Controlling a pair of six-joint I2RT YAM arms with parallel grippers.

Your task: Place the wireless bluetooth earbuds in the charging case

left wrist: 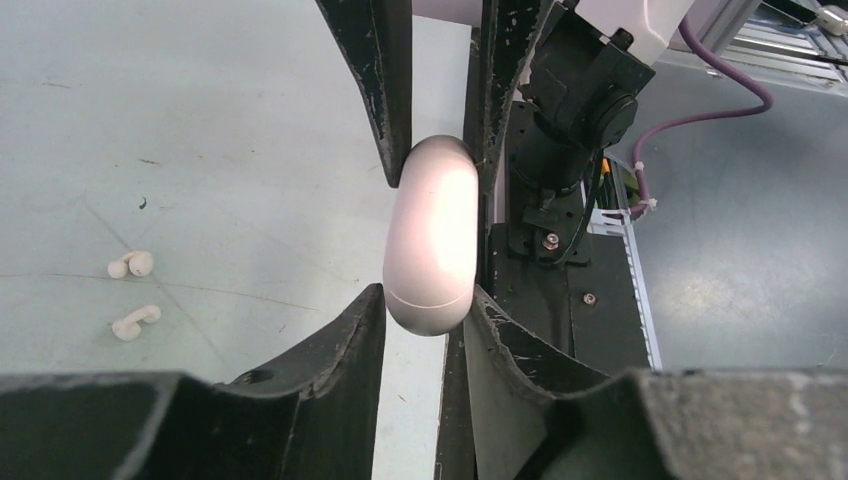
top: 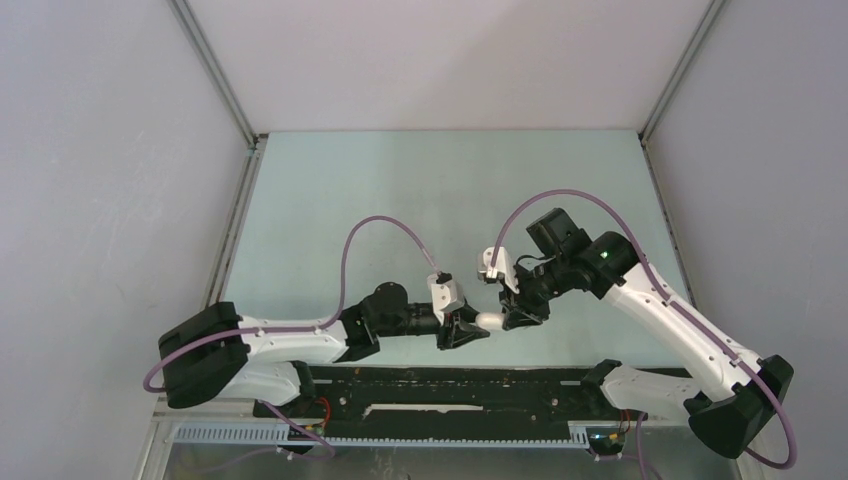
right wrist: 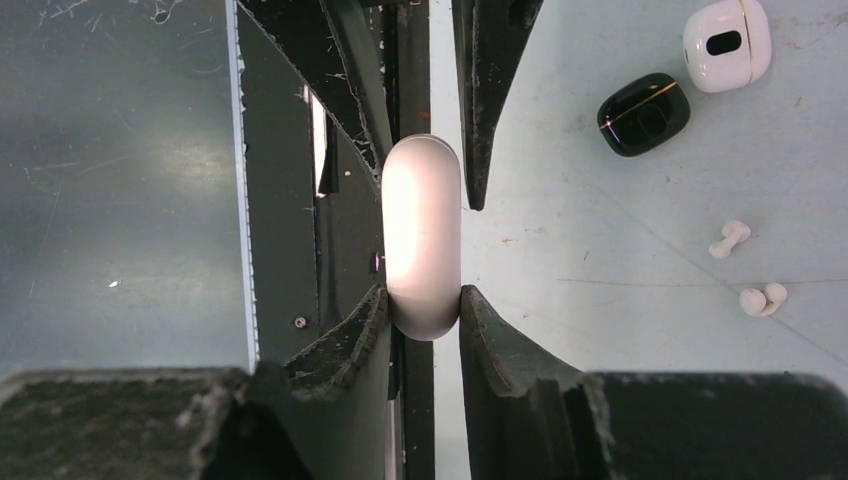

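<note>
A white earbud charging case (top: 489,320), closed as far as shows, hangs between the grippers. My right gripper is shut on it, seen in the right wrist view. My left gripper is around the case from the other side; in the right wrist view its fingers stand apart, with a gap beside one finger, so it is open. Two small white earbud-like pieces lie on the table, an upper one (left wrist: 140,263) and a lower one (left wrist: 129,329) in the left wrist view.
A black case (right wrist: 643,114) and another white case (right wrist: 725,45) lie on the table (top: 420,180). The back of the table looks clear in the top view. The dark front rail (top: 450,390) runs below both grippers.
</note>
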